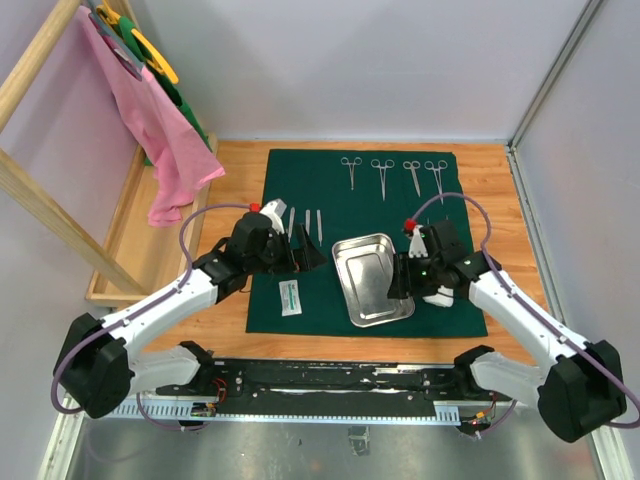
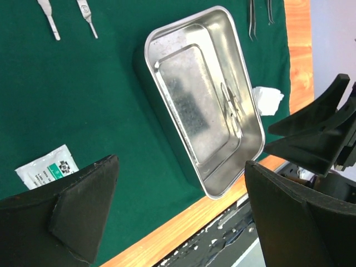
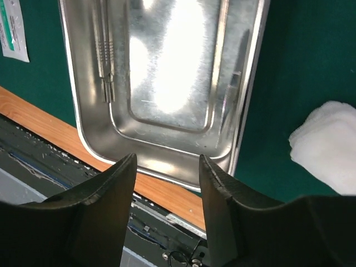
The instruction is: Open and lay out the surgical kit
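Note:
The silver tray (image 1: 372, 280) rests on the green drape (image 1: 320, 180). Thin metal instruments (image 3: 227, 103) lie along its inner side walls in the right wrist view. Over the drape, left of the tray, my left gripper (image 1: 309, 249) is open with nothing between its fingers. My right gripper (image 1: 400, 279) hangs over the tray's right side, its fingers parted with an empty gap in the right wrist view. A white gauze pad (image 3: 328, 146) lies right of the tray. The white-and-green packet (image 1: 290, 297) is flat on the drape below my left gripper.
Several ring-handled clamps (image 1: 383, 180) lie in a row along the back of the drape. Slim handles (image 1: 308, 225) lie at its left. A wooden rack (image 1: 135, 235) with a pink cloth (image 1: 165, 150) stands at the far left. Between clamps and tray the drape is clear.

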